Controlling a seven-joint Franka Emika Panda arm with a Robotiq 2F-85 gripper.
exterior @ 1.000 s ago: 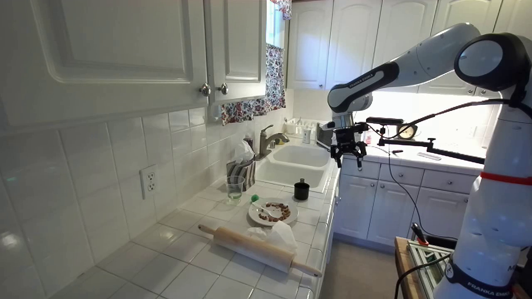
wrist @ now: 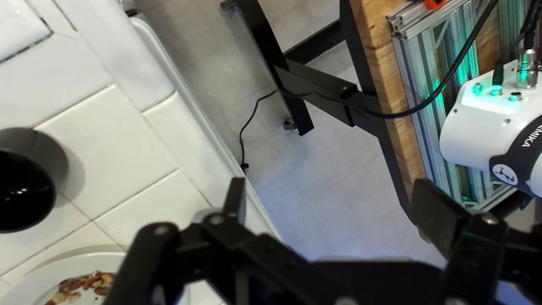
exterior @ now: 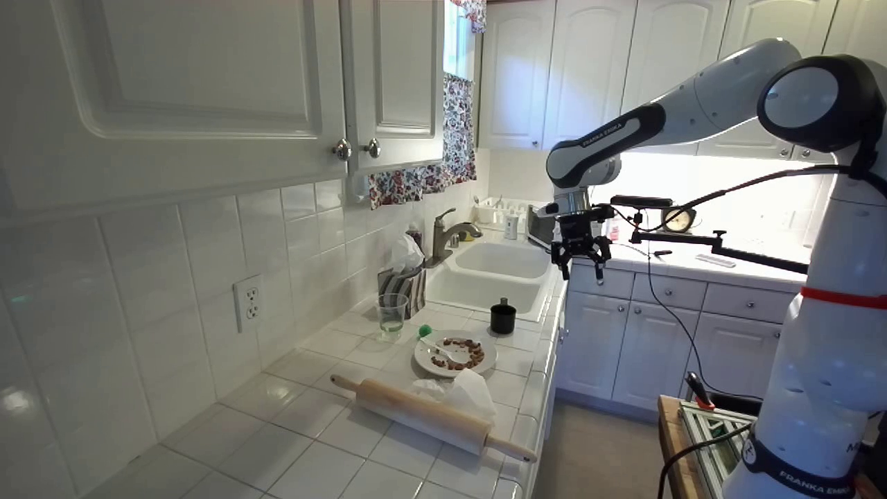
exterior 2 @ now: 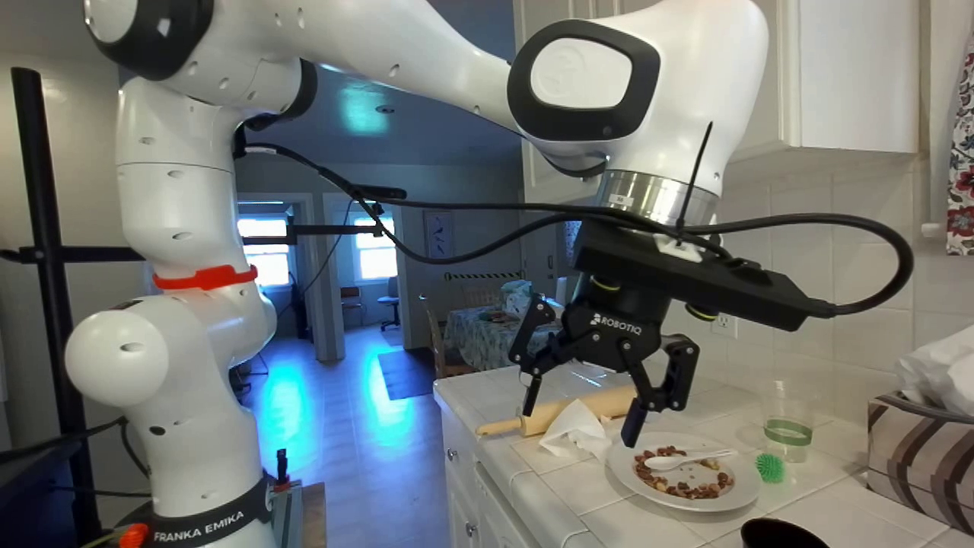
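My gripper (exterior: 583,274) hangs open in the air past the counter's front edge, with nothing between its fingers; the wrist view shows floor between them. On the tiled counter stands a white plate (exterior: 421,356) holding a ring of nuts (exterior 2: 676,492) and a white spoon (exterior 2: 685,460). A black cup (exterior: 503,317) is upright between plate and sink. Beside the plate are a spiky green ball (exterior 2: 769,467) and a clear cup (exterior: 391,316) with a green band. A wooden rolling pin (exterior: 422,413) lies nearer exterior view 1, crumpled white paper (exterior: 471,394) against it.
A striped tissue box (exterior: 413,292) stands by the wall, close to the faucet (exterior: 445,237) and the white double sink (exterior: 499,262). Upper cabinets (exterior: 399,75) overhang the counter. Bare tiles lie left of the rolling pin.
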